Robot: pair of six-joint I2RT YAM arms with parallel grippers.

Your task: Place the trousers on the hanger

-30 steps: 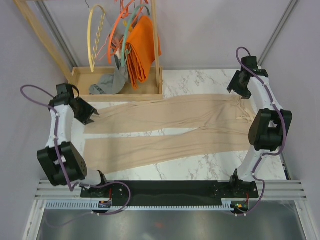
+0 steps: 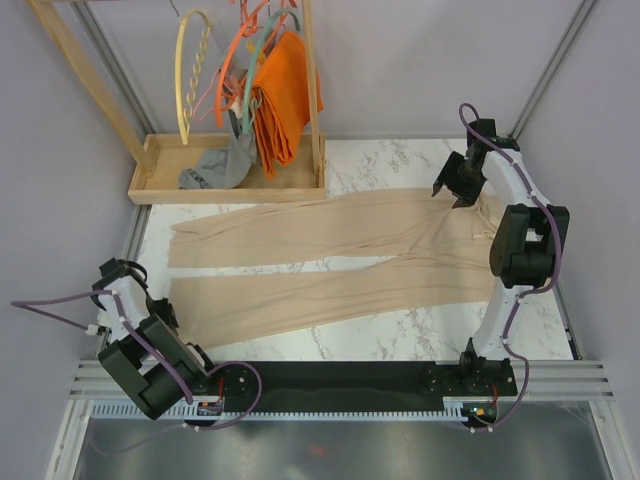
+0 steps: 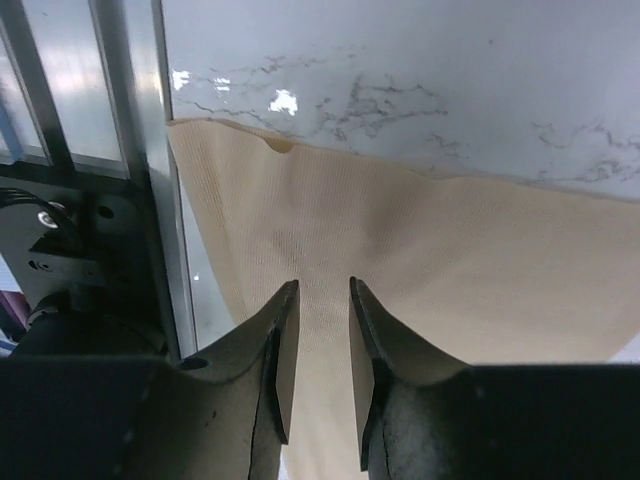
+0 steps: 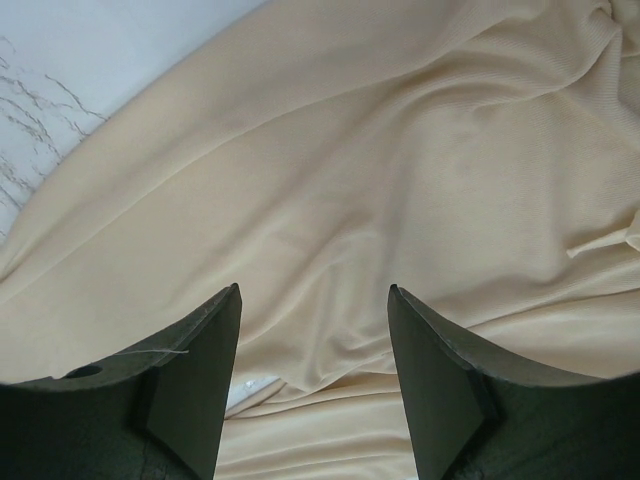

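Beige trousers lie spread flat on the marble table, waist at the right, legs reaching left. My left gripper is low over a corner of the near leg at the table's left edge, fingertips a little apart, nothing visible between them. My right gripper stands open above the waist end on the right, nothing held. Several coloured hangers hang on a wooden rack at the back left.
An orange cloth and a grey cloth are at the rack's wooden base. Bare marble shows behind and in front of the trousers. Metal rails edge the table.
My left arm has swung from beside the far leg toward the front left, over the near leg's end. My right gripper has shifted slightly toward the left.
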